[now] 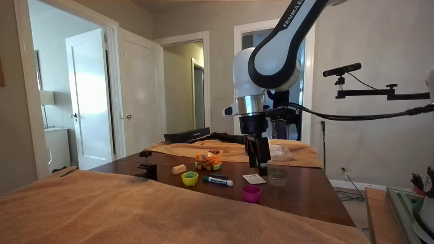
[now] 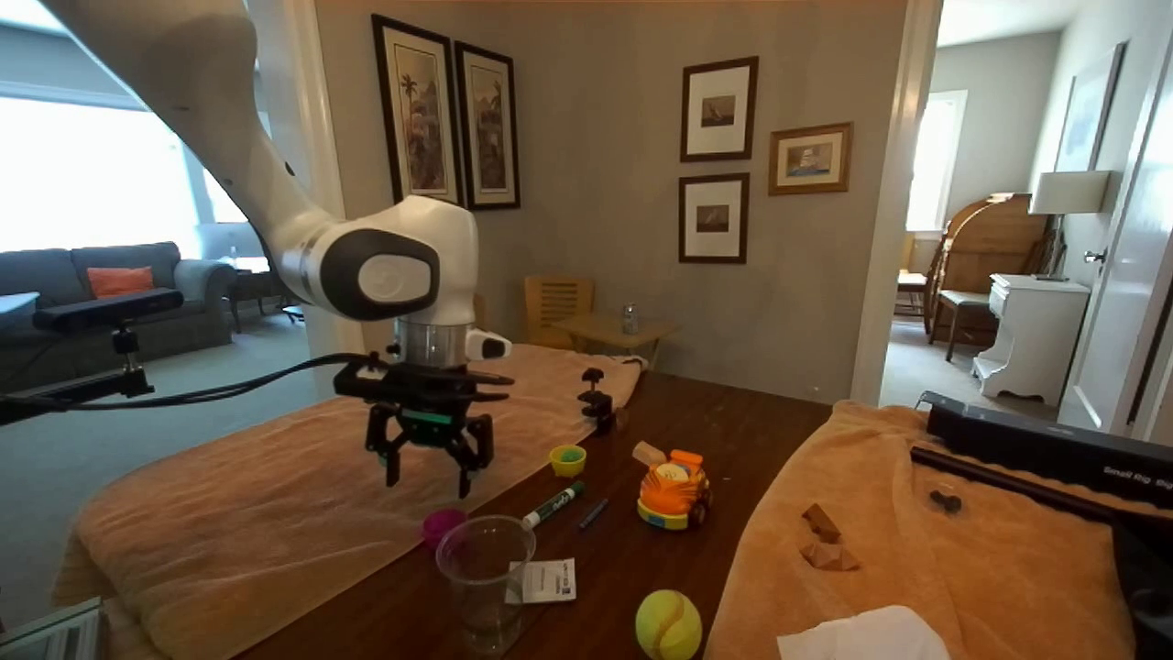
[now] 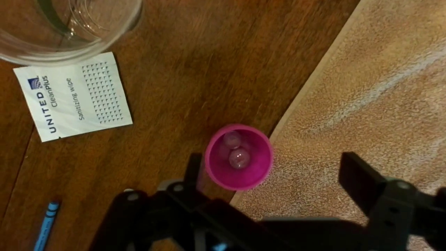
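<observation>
My open gripper (image 2: 429, 484) hangs above the table with nothing between its fingers. Under it, a magenta cup (image 3: 239, 157) stands on the wood beside the towel edge, with two clear round shapes showing inside. In the wrist view the cup sits between the two fingers, closer to the left one; in exterior view 2 the fingertips are higher than the cup. A clear plastic cup (image 2: 487, 583) stands upright nearby. Close to it lies a white sanitizing wipe packet (image 3: 77, 97).
A green-capped marker (image 2: 553, 505), a blue crayon (image 3: 46, 226), a small yellow cup (image 2: 567, 460), an orange toy car (image 2: 673, 490) and a tennis ball (image 2: 668, 625) are spread over the table. A black clamp (image 1: 148, 166) stands on the table.
</observation>
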